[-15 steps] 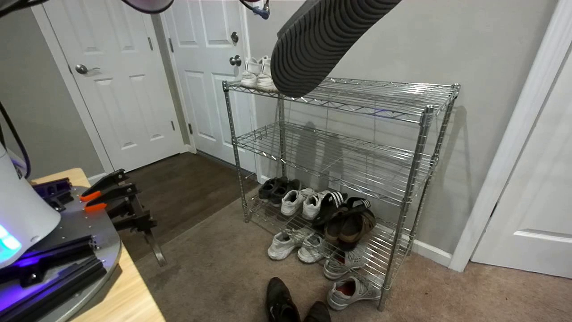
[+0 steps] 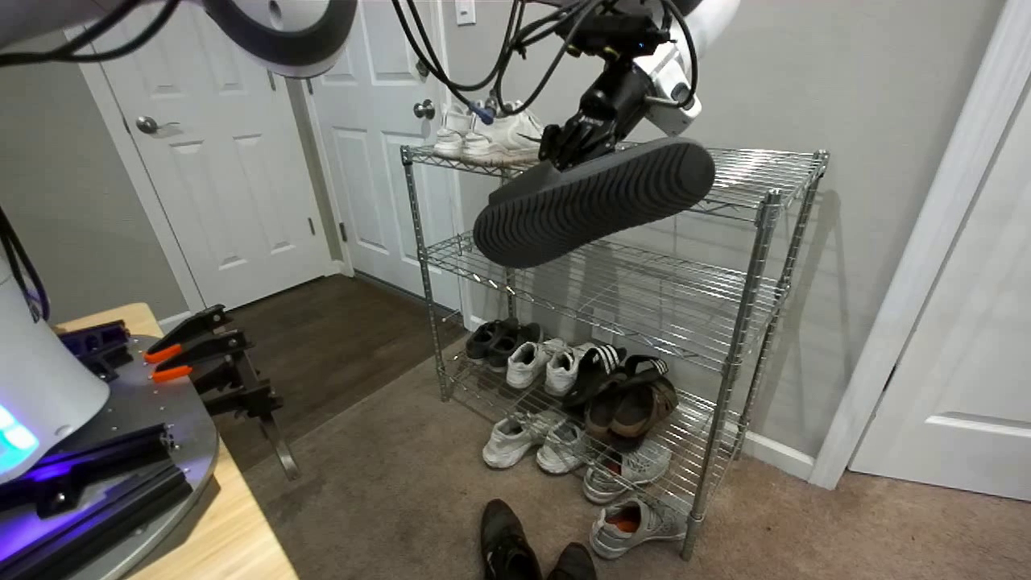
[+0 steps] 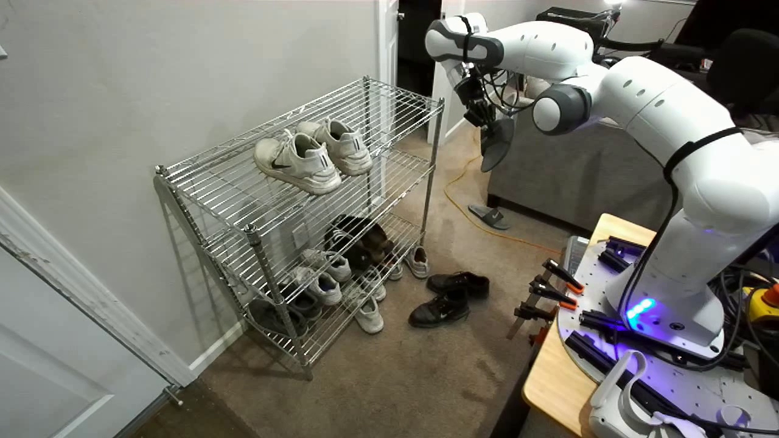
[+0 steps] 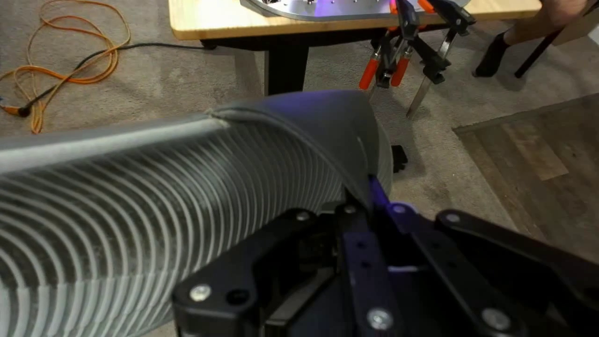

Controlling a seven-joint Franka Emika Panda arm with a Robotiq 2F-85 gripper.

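Observation:
A dark grey slide sandal (image 2: pixel 594 203) hangs in the air with its ribbed sole facing exterior view 1. My gripper (image 2: pixel 561 159) is shut on its edge or strap; the exact spot is hard to make out. In exterior view 2 the sandal (image 3: pixel 496 145) dangles below the gripper (image 3: pixel 482 120), beyond the far end of the rack and apart from it. The wrist view shows the ribbed sole (image 4: pixel 140 224) filling the left side, with the sandal's grey upper (image 4: pixel 320 123) running into the fingers. A matching slide (image 3: pixel 490 216) lies on the carpet near the sofa.
The wire rack (image 3: pixel 255 226) carries white sneakers (image 3: pixel 299 160) on its top shelf and several shoes on its lowest. Its middle shelf (image 2: pixel 619 275) looks empty. Black shoes (image 3: pixel 445 299) and an orange cord (image 3: pixel 467 212) lie on the floor.
The sandal has come down and slightly to the left in exterior view 1, and tilted flatter. My gripper, out of sight before, now shows above it.

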